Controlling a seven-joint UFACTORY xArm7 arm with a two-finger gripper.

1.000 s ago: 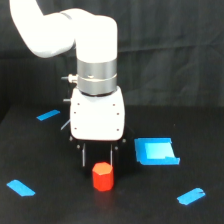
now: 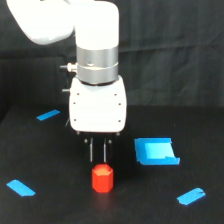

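A small red block (image 2: 102, 180) rests on the dark table, near the front and left of centre. My white gripper (image 2: 98, 158) points straight down directly above or just behind it. Its two dark, thin fingers have a narrow gap between them. Their lower ends are near the block's upper edge and are hard to see against the black background. Whether they touch or grip the block cannot be told from this view.
A blue open box or tray (image 2: 156, 152) stands right of the block. Blue strips lie at the front left (image 2: 20, 188), front right (image 2: 191, 196) and back left (image 2: 48, 115). Dark table around them is clear.
The gripper's fingers have drawn closer together. The hand has risen, and the red block and blue box look to be in the same places.
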